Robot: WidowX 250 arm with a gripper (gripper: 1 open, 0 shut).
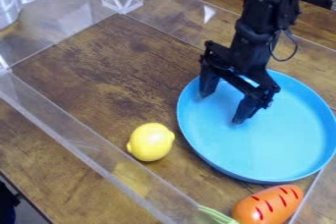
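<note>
My black gripper (226,98) reaches down over a blue round plate (250,144), its fingers spread apart at the upper left part of the plate, with nothing visible between them. A yellow lemon (151,141) lies on the wooden surface to the lower left of the plate. An orange toy carrot (268,204) with a pale green top lies below the plate at the bottom right.
The wooden floor (92,71) left of the plate is clear except for the lemon. Clear plastic walls (27,110) edge the area along the left and front.
</note>
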